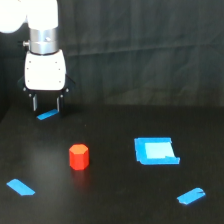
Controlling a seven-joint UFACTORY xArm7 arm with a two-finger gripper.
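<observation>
At the upper left, my gripper (46, 104) points down with its fingers spread apart and nothing seen between them. A small blue piece (47, 115) lies on the dark table just below it; the picture does not show whether they touch. Apart from the gripper, nearer the camera, sits a red block (79, 156) with a hexagonal outline. On the right is a blue, roughly square object (140, 151) with a pale blue-white middle.
One flat blue piece (20, 187) lies at the front left, and another (191, 196) at the front right. Bare dark table separates these objects, with wide free room in the middle and front. A dark curtain (145, 55) hangs behind.
</observation>
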